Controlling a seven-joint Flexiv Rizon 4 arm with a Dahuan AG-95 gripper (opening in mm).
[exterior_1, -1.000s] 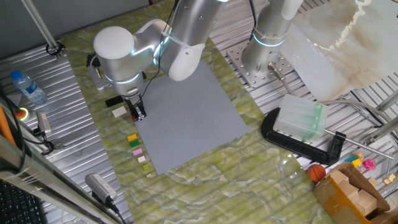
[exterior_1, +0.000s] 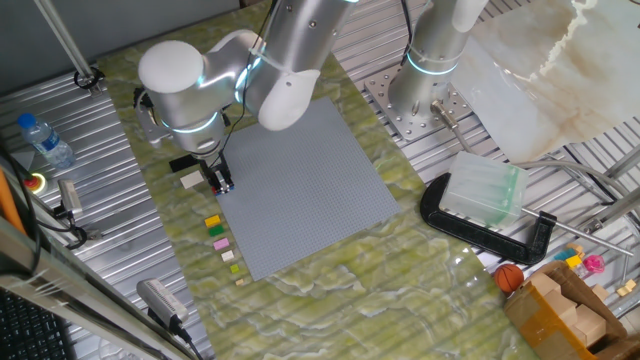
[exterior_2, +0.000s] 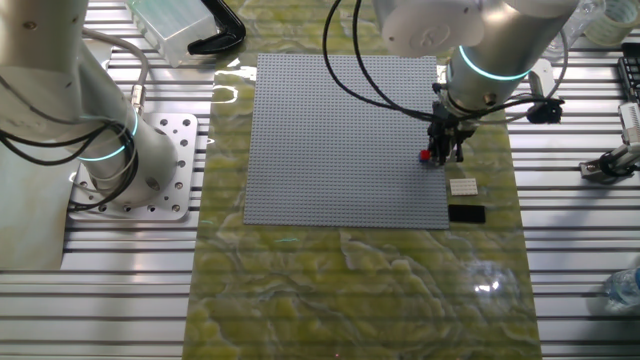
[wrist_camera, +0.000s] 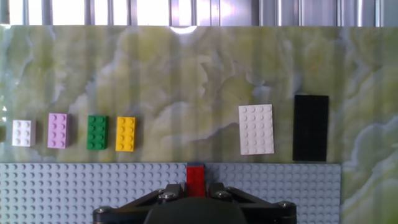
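Near one edge of the grey baseplate (exterior_1: 310, 190) is a red brick (wrist_camera: 195, 179), standing between the two fingers of my gripper in the wrist view. A dark blue edge (wrist_camera: 195, 165) shows just beyond the red brick, seemingly beneath it. From outside, my gripper (exterior_1: 221, 178) points down at the plate's edge, and the red brick (exterior_2: 425, 155) peeks out beside the fingertips. Whether the fingers press on the brick or stand slightly apart from it is unclear, since the gripper body hides part of it.
Off the plate's edge lie a white plate brick (wrist_camera: 256, 129), a black one (wrist_camera: 310, 127), and yellow (wrist_camera: 125, 134), green (wrist_camera: 97, 132), pink (wrist_camera: 58, 130) and small white (wrist_camera: 23, 133) bricks. A black clamp (exterior_1: 485, 235) and a box (exterior_1: 560, 310) stand farther away. Most of the baseplate is bare.
The arm's wrist has shifted a little to the left in exterior view 1, and the gripper looks more tilted. Its fingertips remain near the same spot at the plate's edge. The loose bricks have not moved.
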